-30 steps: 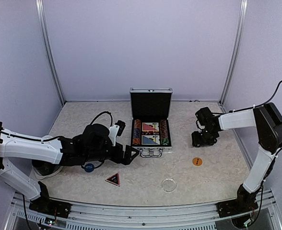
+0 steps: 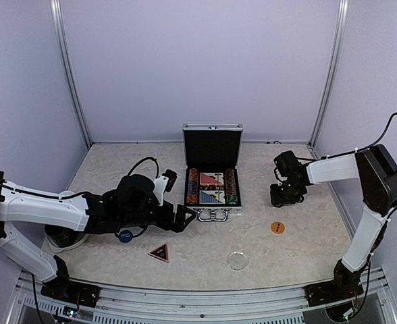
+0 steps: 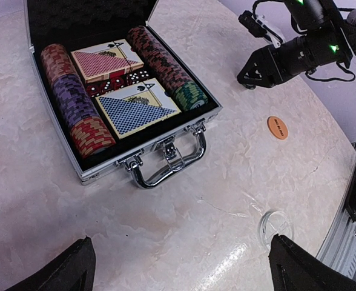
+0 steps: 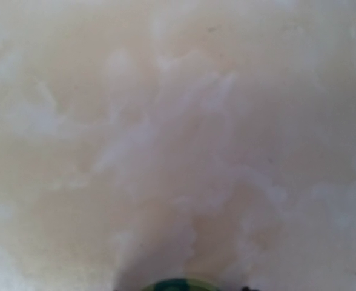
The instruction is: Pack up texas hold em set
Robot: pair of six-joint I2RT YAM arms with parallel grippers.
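Note:
An open silver case (image 2: 213, 210) holds rows of chips (image 3: 84, 133) and two card decks (image 3: 135, 106) with dice between. My left gripper (image 2: 185, 217) stands open at the case's front left, nothing between its fingers. My right gripper (image 2: 279, 201) is low on the table right of the case; in its wrist view a green, yellow-rimmed round piece (image 4: 178, 285), apparently a chip, shows at the bottom edge, where the gripper is shut on it. An orange disc (image 2: 277, 227), a clear disc (image 2: 237, 260), a triangular marker (image 2: 159, 253) and a blue disc (image 2: 125, 235) lie loose.
A white container (image 2: 62, 245) sits at the far left, partly hidden by the left arm. The table (image 2: 306, 250) is mostly clear at front and right. Walls enclose the back and sides.

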